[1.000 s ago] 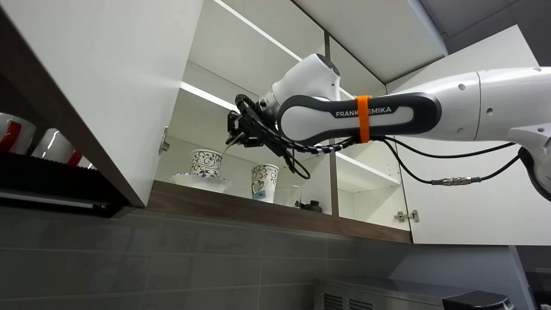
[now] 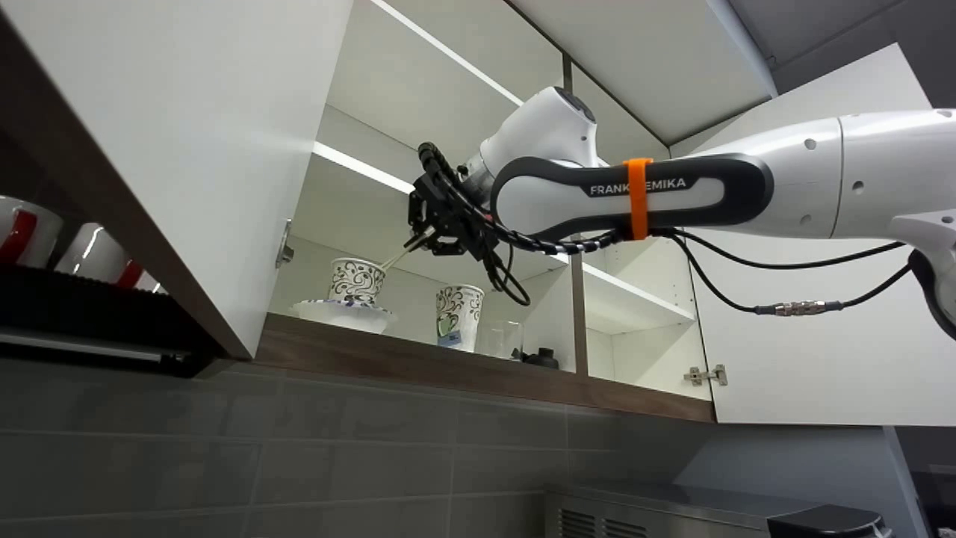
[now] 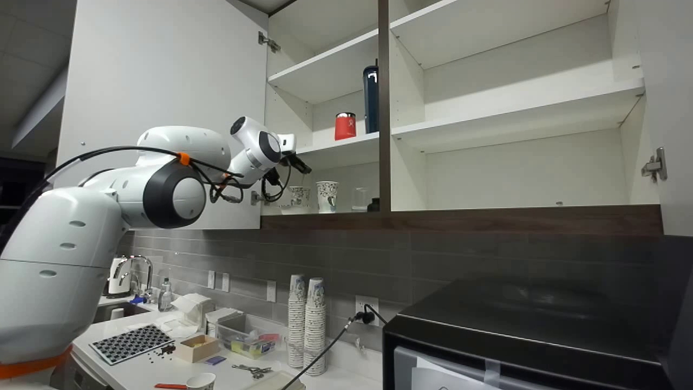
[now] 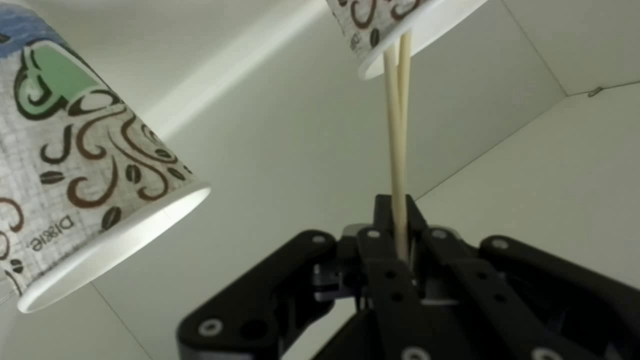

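Two thin pale wooden sticks (image 4: 396, 132) run from my gripper into the mouth of a patterned paper cup (image 4: 375, 21). The fingers are shut on the sticks' near ends; their far ends are hidden inside the cup. In exterior view 1 that cup (image 2: 355, 281) stands, slightly tilted, in a white bowl (image 2: 345, 314) on the cabinet's bottom shelf. My gripper (image 2: 419, 240) is above and to the right of the cup, apart from its rim. A second patterned cup (image 2: 458, 318) stands upright on the right, large at the left of the wrist view.
A clear glass (image 2: 502, 339) and a small black object (image 2: 541, 358) stand right of the second cup. The cabinet door (image 2: 179, 134) hangs open at the left. The middle shelf (image 3: 344, 148) above bears a red tumbler (image 3: 345, 126) and a dark bottle (image 3: 371, 98).
My gripper and arm have moved slightly up and to the right, and more of the sticks shows above the cup. The cup and the bowl under it have shifted slightly left.
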